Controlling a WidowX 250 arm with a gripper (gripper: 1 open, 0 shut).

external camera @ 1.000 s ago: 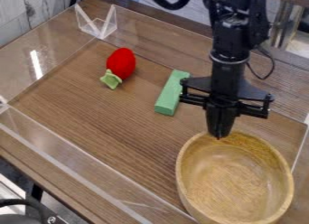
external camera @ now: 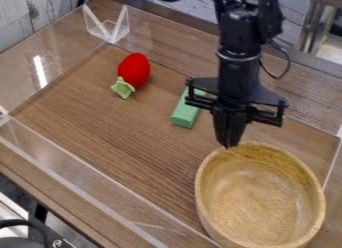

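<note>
The black robot arm reaches down from the top right, and its gripper (external camera: 225, 140) is shut, with nothing seen between its fingertips. It hangs above the back rim of a large tan bowl (external camera: 261, 232) at the lower right. A green block (external camera: 185, 111) lies on the table just left of the gripper, partly behind it. Further left and back lies a red oval object (external camera: 134, 67) with a small light-green piece (external camera: 123, 89) at its lower end.
A clear wire-like holder (external camera: 107, 24) stands at the back left. The left and middle of the wooden table (external camera: 94, 142) are mostly bare. A dark cable-like object edges the bottom left corner.
The gripper has moved a little to the left and slightly up, now covering more of the green block. The other objects appear unmoved.
</note>
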